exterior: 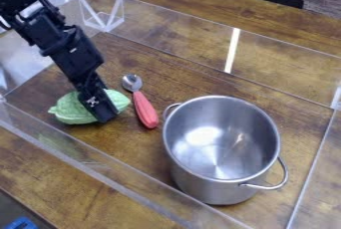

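Observation:
My black gripper (pixel 94 104) is lowered at the left over a pale green leafy item (pixel 70 112), like cabbage or lettuce, lying on the wooden table. The fingertips reach onto it; whether they are closed on it is unclear. Just right of it lies a spoon with a red handle (pixel 144 110). A large steel pot (pixel 226 178) stands at the lower right.
The wooden table (pixel 147 44) is clear behind the spoon and toward the back. Transparent low borders cross the table at front, back and right, with a white strip (pixel 232 51) near the back.

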